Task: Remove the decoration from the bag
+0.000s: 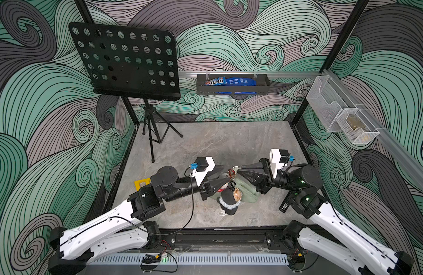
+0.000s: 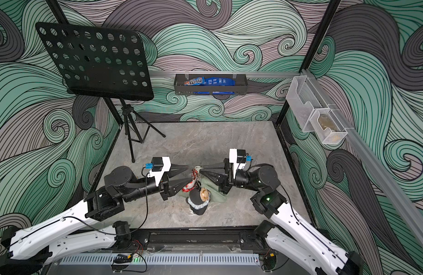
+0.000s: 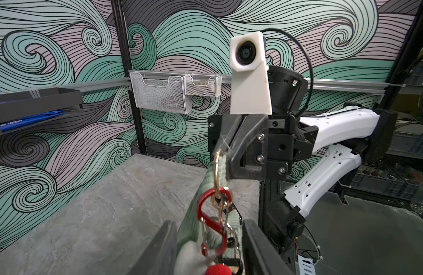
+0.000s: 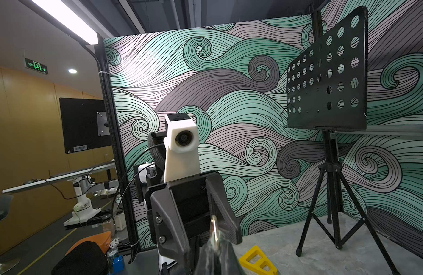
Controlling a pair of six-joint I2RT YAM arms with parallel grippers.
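The pale green bag [image 1: 251,192] hangs below the two grippers. My right gripper is shut on a gold ring, which stands up from its fingertips in the right wrist view. From this ring hang a red carabiner clip [image 3: 206,215] and small metal rings. My left gripper [image 1: 226,174] is open, one finger to either side of the clip as seen in the left wrist view, with no grip on it. A plush figure in black with grey trim [image 1: 228,201] and a red-and-white charm [image 2: 189,185] dangle below. How they connect is hidden.
A yellow triangular piece [image 1: 141,183] lies behind the left arm. The black music stand [image 1: 129,59] is at the back left, and a small black device [image 1: 285,204] lies by the right arm. The back of the table is otherwise clear.
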